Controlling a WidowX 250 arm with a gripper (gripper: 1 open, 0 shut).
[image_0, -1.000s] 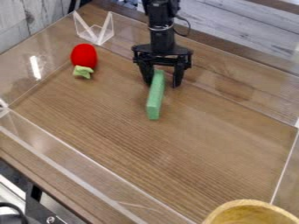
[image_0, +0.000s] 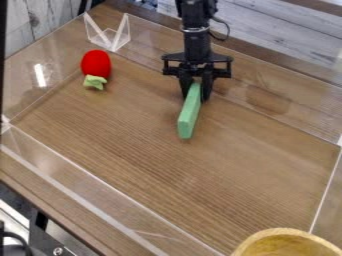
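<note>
A black robot arm reaches down from the top of the view to the gripper (image_0: 198, 78), which is shut on a long green bar (image_0: 189, 118) near the upper middle of the wooden table (image_0: 147, 170). The bar slants from the fingers toward the viewer; whether it touches the table is unclear.
A red object (image_0: 96, 62) with a pale green piece (image_0: 94, 82) sits at the left. A white wire-like item (image_0: 110, 32) stands at the back left. A yellow bowl (image_0: 281, 243) is at the front right. The table's middle is clear.
The gripper has shifted slightly right with the green bar, which now slants a little more to the right at its upper end.
</note>
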